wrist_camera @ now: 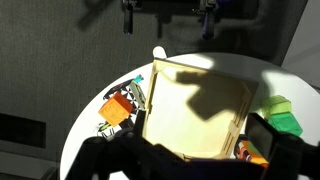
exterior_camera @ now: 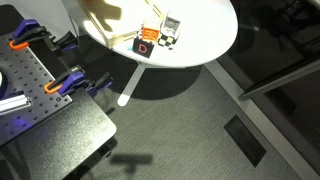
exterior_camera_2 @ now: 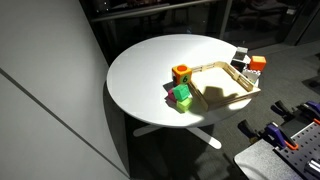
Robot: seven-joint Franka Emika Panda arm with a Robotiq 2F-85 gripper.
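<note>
In the wrist view my gripper stands open, its two dark, blurred fingers wide apart at the lower edge. Between and beyond them lies a shallow wooden tray (wrist_camera: 188, 105), empty where it shows. Left of the tray is an orange block (wrist_camera: 115, 108) among black and white ones. On its other side are a green block (wrist_camera: 284, 122) and an orange-red block (wrist_camera: 245, 152), partly covered by the right finger. Exterior view 2 shows the same tray (exterior_camera_2: 222, 84) between both groups. Neither exterior view shows the gripper.
The round white table (exterior_camera_2: 140, 65) has broad free room at its left and back. Near its edge stands a black perforated base plate (exterior_camera: 35, 85) with orange and blue clamps. Dark floor (exterior_camera: 180, 120) lies beyond the table edge.
</note>
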